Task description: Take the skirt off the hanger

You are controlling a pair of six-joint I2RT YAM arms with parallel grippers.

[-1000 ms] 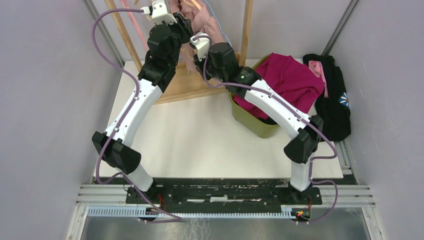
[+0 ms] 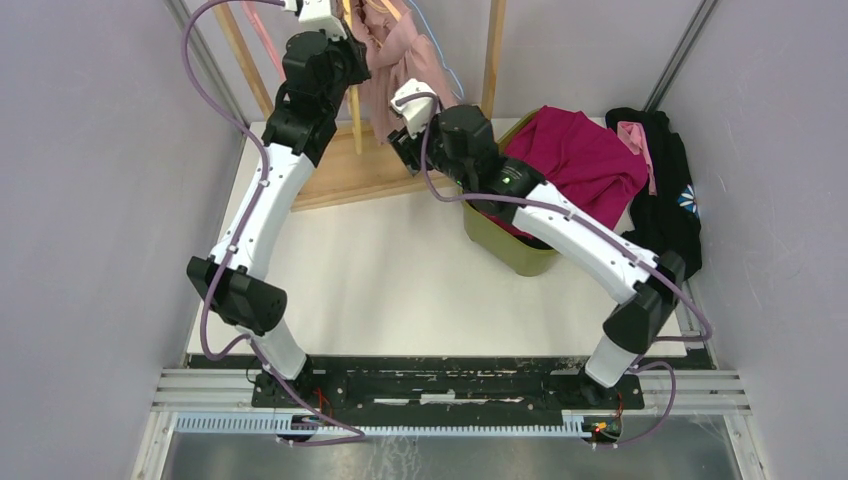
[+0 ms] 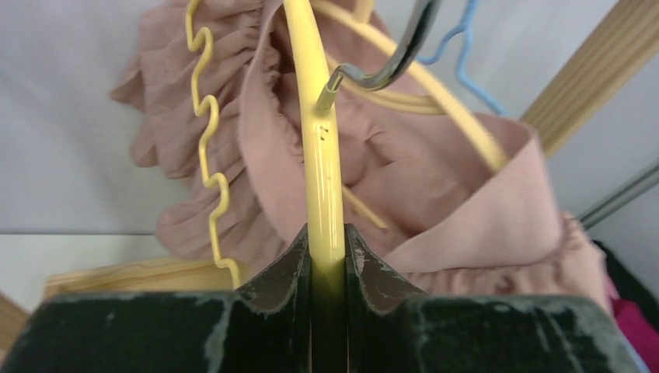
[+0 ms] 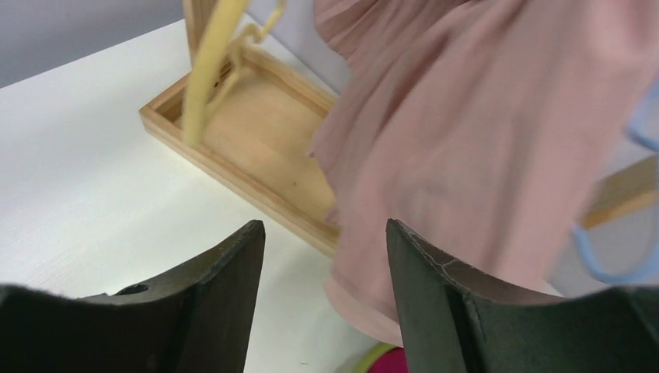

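Observation:
The pink skirt [image 2: 410, 70] hangs in folds on the rack. In the left wrist view my left gripper is shut on the yellow hanger [image 3: 319, 171], just below its metal hook, with the skirt [image 3: 412, 186] draped behind. My right gripper stands open beside the lower part of the skirt [image 4: 466, 148], with nothing clearly between its fingers.
A wooden rack base [image 2: 330, 190] stands at the back. A green bin [image 2: 510, 257] with magenta cloth is to its right, beside dark clothing [image 2: 670, 240]. The white table [image 2: 370, 290] is clear at the front.
My left gripper has shifted left with the hanger in it. My right gripper has moved right and toward the front, away from the left one.

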